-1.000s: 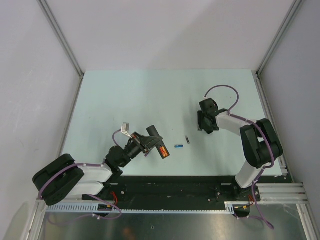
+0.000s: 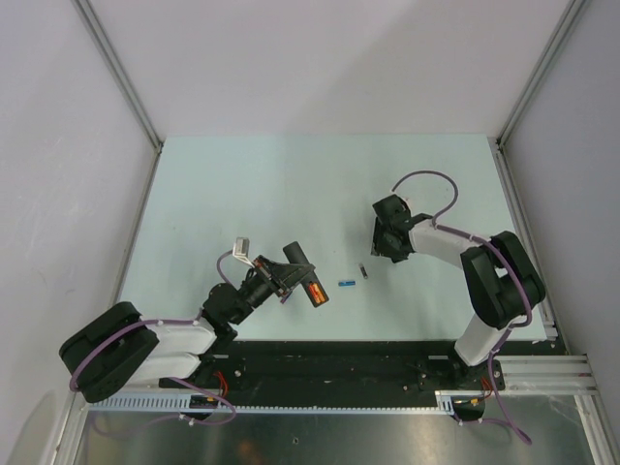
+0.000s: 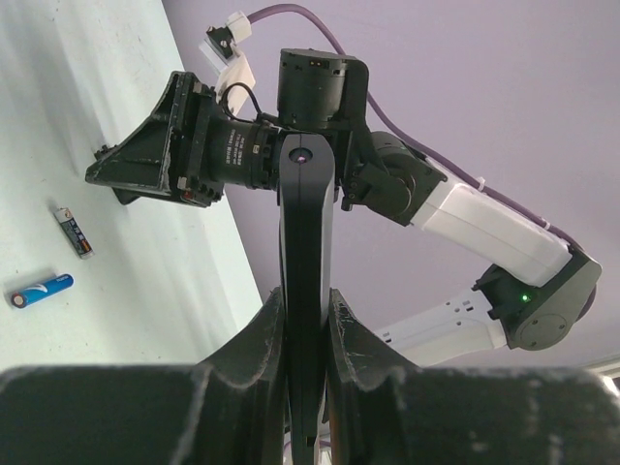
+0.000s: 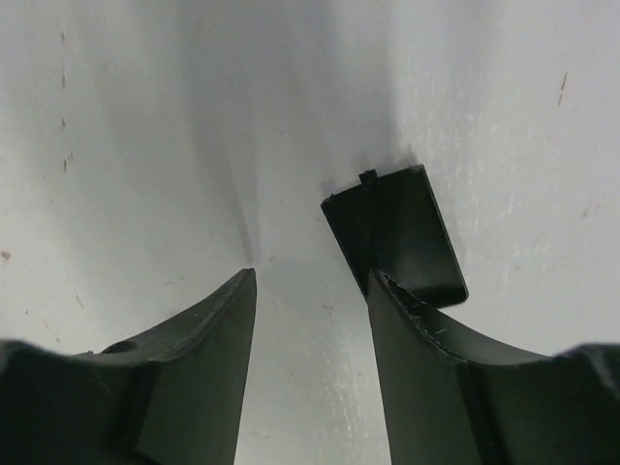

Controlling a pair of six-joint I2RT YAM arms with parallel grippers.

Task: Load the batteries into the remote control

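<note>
My left gripper point(image 2: 284, 274) is shut on the black remote control point(image 2: 298, 256), held tilted with its lower end showing orange and copper inside. In the left wrist view the remote point(image 3: 305, 232) stands edge-on. A blue battery point(image 2: 346, 283) and a dark silver battery point(image 2: 363, 270) lie on the table to its right. My right gripper point(image 2: 389, 250) is low over the table, farther right. In the right wrist view its fingertips point(image 4: 312, 281) are part open, the right one at the corner of a black rectangular cover point(image 4: 397, 232) lying on the table.
The white table point(image 2: 223, 184) is clear at the back and left. A small purplish object point(image 2: 286, 297) is partly hidden below my left gripper. Walls stand along both sides and the back.
My right gripper has moved slightly left and toward the front over the table. The left arm and remote are nearly unchanged.
</note>
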